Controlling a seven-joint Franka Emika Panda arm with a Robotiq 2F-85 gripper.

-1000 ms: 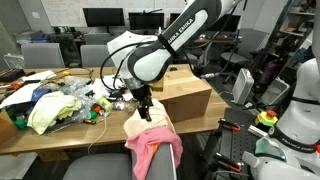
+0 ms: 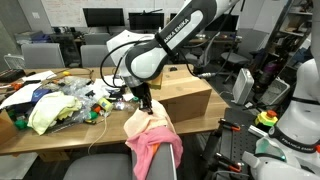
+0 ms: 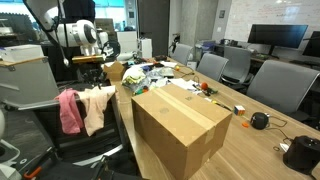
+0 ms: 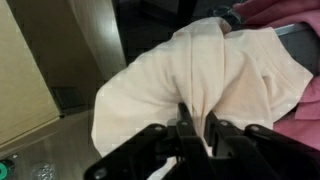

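Note:
A pale peach cloth (image 2: 150, 122) hangs over the edge of the grey bin (image 2: 168, 168), beside a pink cloth (image 2: 152, 150). In the second exterior view the peach cloth (image 3: 96, 108) hangs to the right of the pink cloth (image 3: 71, 110). My gripper (image 2: 144, 104) is at the top of the peach cloth. In the wrist view, a raised fold of the peach cloth (image 4: 175, 75) runs between the fingertips of my gripper. The fingers stand close together around this fold; whether they are pinching it does not show clearly.
A large cardboard box (image 3: 180, 125) stands on the table close to the bin. Crumpled cloths (image 2: 55, 108) and small items cover the table's left side. A black stand (image 2: 228, 150) is to the right of the bin.
My gripper has shifted slightly, and the top of the peach cloth now bunches a little higher around its fingertips. The pink cloth still hangs over the bin's edge.

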